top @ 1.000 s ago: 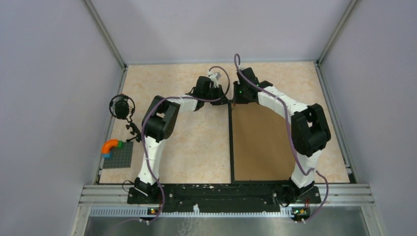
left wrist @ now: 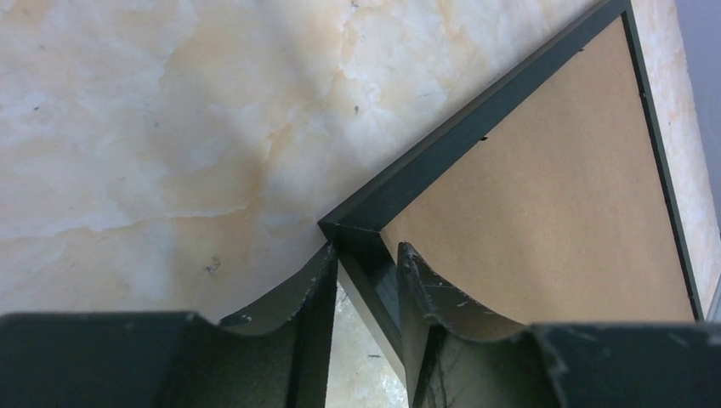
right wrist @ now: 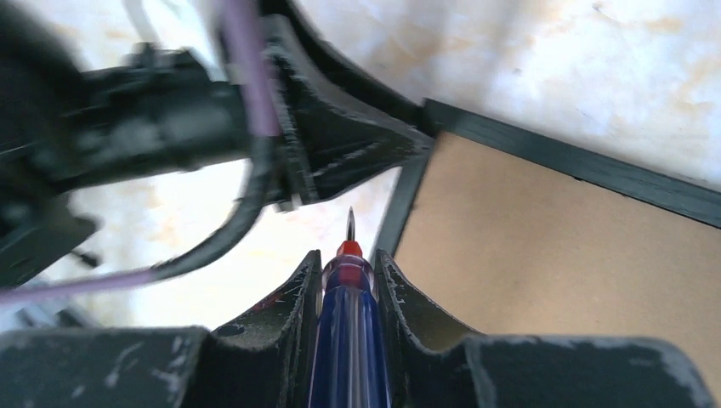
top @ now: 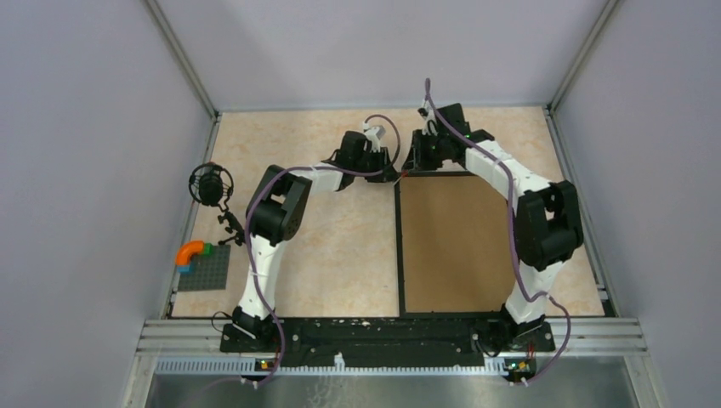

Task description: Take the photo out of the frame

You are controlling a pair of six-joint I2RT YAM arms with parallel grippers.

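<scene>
The dark picture frame [top: 399,246] lies backing-up on the table, its brown board [top: 451,246] filling it, with small dark tabs along the inner edge. My left gripper is part open at the frame's upper-left corner. My right gripper is shut on a screwdriver [right wrist: 344,340] with a blue and red handle, its metal tip pointing toward the left gripper and that corner, above the table. Whether the tip touches anything is unclear. The photo is not visible.
At the left edge stand a dark wire-mesh object [top: 210,185] and a grey building plate [top: 204,272] with orange, green and blue pieces. The table left of the frame is mostly clear.
My right gripper has moved up and to the right with the screwdriver, away from the corner, whose tip area shows more now. The left arm looks unchanged.
</scene>
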